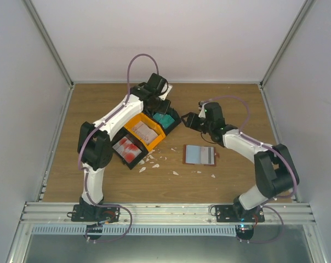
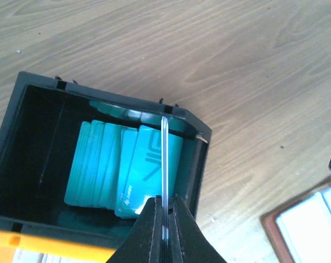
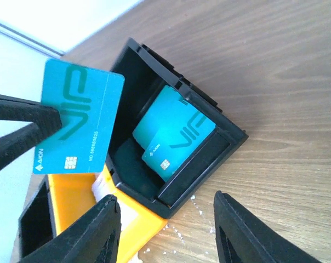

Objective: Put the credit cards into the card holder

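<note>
My left gripper is shut on a teal card, seen edge-on in the left wrist view and face-on in the right, raised above the black card holder (image 2: 34, 148). Inside that holder lie several teal cards (image 2: 146, 170), leaving its left part bare. My right gripper stands open, nothing between its fingers, to the right of the holder in the top view (image 1: 190, 121).
An orange box (image 1: 143, 131) with pale cards and a black box (image 1: 127, 149) with red cards adjoin the holder. A board (image 1: 198, 155) lies below the right gripper. Small white scraps are scattered on the table.
</note>
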